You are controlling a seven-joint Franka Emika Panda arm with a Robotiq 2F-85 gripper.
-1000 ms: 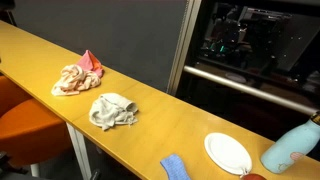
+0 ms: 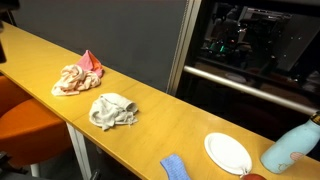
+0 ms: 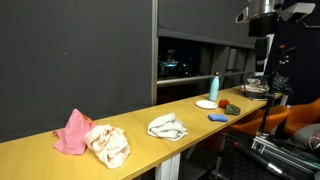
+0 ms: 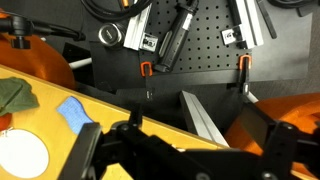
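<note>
In the wrist view my gripper stands open, its dark fingers wide apart with nothing between them. It hangs high over the table's front edge and the robot's base. A blue cloth or sponge [image 4: 73, 113] and a white plate [image 4: 22, 153] lie to its left there. In exterior view 2 the gripper [image 3: 262, 68] is at the upper right, well above the table. A whitish cloth [image 2: 113, 110], a peach cloth [image 2: 76, 80] and a pink cloth [image 2: 89, 62] lie crumpled on the table in exterior view 1, away from the gripper.
A light-blue bottle [image 2: 291, 146] stands upright behind the plate. Near the plate are a red round object [image 3: 223, 103] and a dark green object [image 3: 233, 109]. Orange chairs [image 2: 31, 132] stand along the front edge. Bare wood [image 2: 155, 125] lies between the whitish cloth and plate.
A dark part of the arm has come further into the upper left corner of exterior view 1. The objects on the table have not moved.
</note>
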